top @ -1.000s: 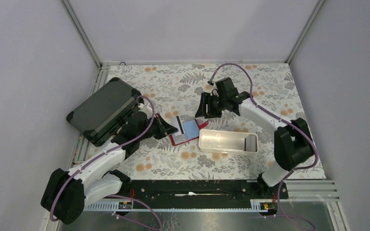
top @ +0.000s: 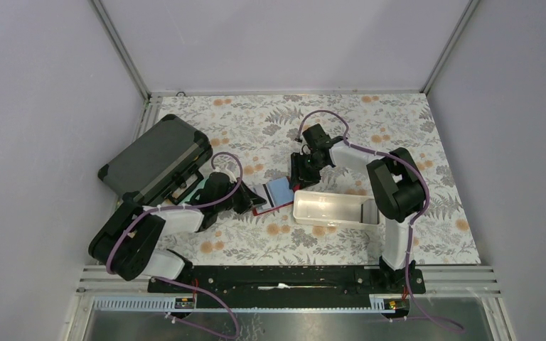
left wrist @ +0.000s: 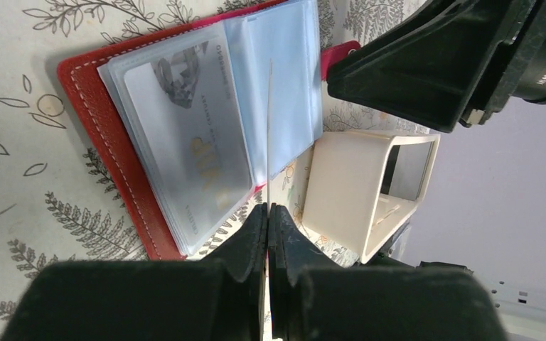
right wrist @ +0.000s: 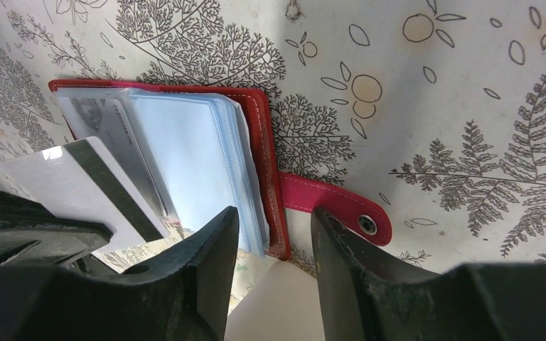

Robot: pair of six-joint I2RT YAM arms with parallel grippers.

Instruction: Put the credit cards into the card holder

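Open on the cloth lies the red card holder (left wrist: 106, 135), its clear sleeves showing a grey card (left wrist: 192, 121) and a pale blue page (right wrist: 178, 142). My left gripper is shut on a white credit card (right wrist: 64, 177) with a dark stripe. That card stands edge-on as a thin line in the left wrist view, over the sleeves. My right gripper is partly open above the holder's right edge, one finger over the pale sleeves' end and the other near the red strap (right wrist: 338, 206). Nothing is clearly gripped between its fingers.
A cream tray (top: 327, 208) sits just right of the holder, close to my right gripper, with a dark-striped card (top: 368, 211) at its right end. A dark case (top: 158, 158) stands at the left. The cloth behind the holder is free.
My right gripper has come down and left onto the holder's right edge. The left gripper, card in its fingers, has shifted slightly right and nearer the front over the holder.
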